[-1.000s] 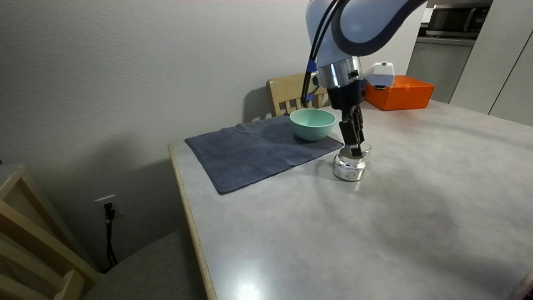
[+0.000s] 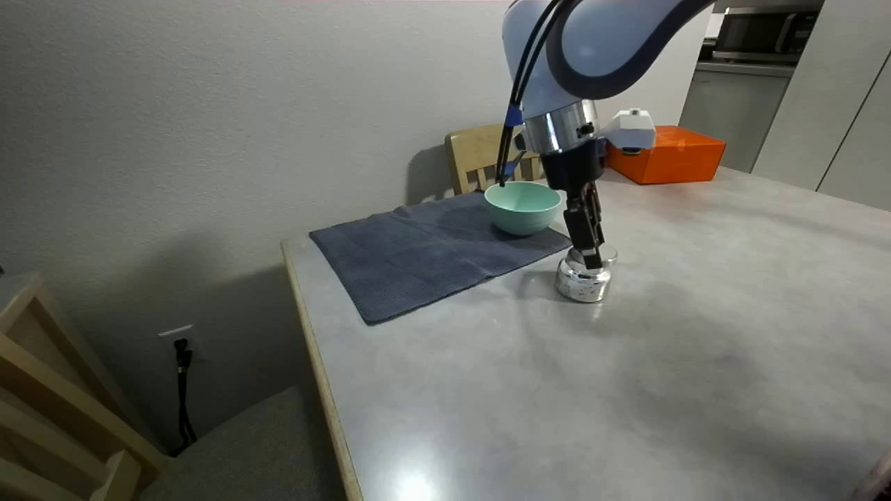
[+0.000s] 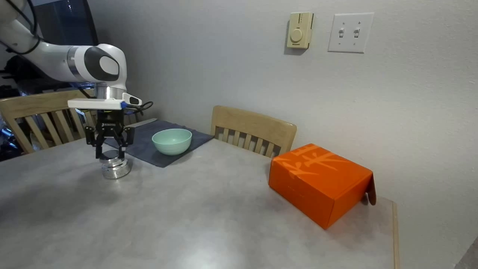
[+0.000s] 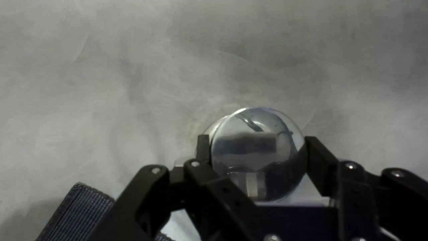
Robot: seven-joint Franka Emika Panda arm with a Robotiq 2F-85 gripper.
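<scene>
A shiny round metal lid [image 4: 256, 154] is between the fingers of my gripper, which is shut on it. Exterior view 1 has the gripper [image 2: 591, 258] directly above a short silver tin [image 2: 580, 288] standing on the table. Part of the lid [image 2: 610, 255] shows past the fingers, low over the tin's top. From exterior view 2, the fingers straddle the lid [image 3: 107, 157], with the tin [image 3: 116, 172] just beneath. The lid sits slightly off to one side of the tin; whether the two touch I cannot tell.
A mint green bowl [image 2: 523, 209] stands on a dark blue cloth [image 2: 418, 263] behind the tin. The orange box [image 3: 320, 177] is well away near the far end of the table [image 3: 210, 201]. Open tabletop lies in front and to the side.
My gripper has come down a little and shifted slightly left in exterior view 1, carrying the lid closer to the tin. Tin, bowl and cloth stay where they were.
</scene>
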